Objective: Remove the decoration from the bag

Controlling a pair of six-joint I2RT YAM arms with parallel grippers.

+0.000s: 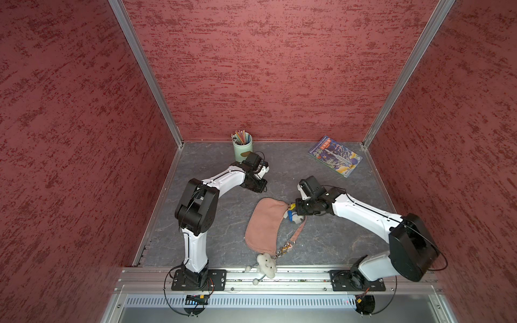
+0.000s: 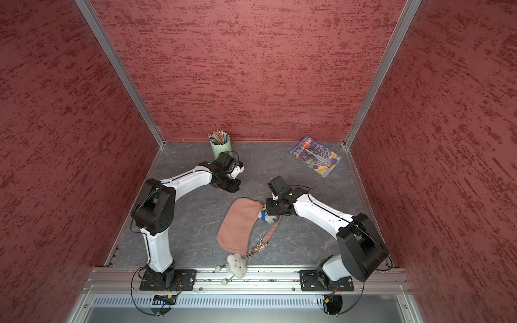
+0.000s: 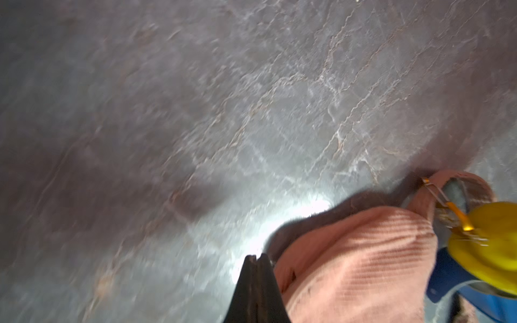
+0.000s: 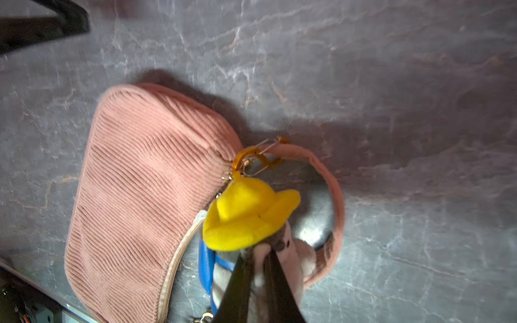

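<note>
The pink corduroy bag (image 4: 140,199) lies flat mid-table, its strap (image 4: 335,199) looped on the right side. Beside the bag's zipper edge is a grey plush decoration with a yellow hat (image 4: 247,212) and blue pack. A gold clasp (image 4: 246,156) at the hat's top lies against the bag and strap end; whether it is hooked there I cannot tell. My right gripper is shut on the plush's head, just under the hat. Up and left of the bag, my left gripper is shut, with nothing visible between its fingertips.
A white cloud plush (image 1: 266,266) with dangling balls hangs over the table's front edge by a gold chain (image 1: 285,248). A green pencil cup (image 1: 243,149) stands at the back left, near my left arm. A magazine (image 1: 336,155) lies back right.
</note>
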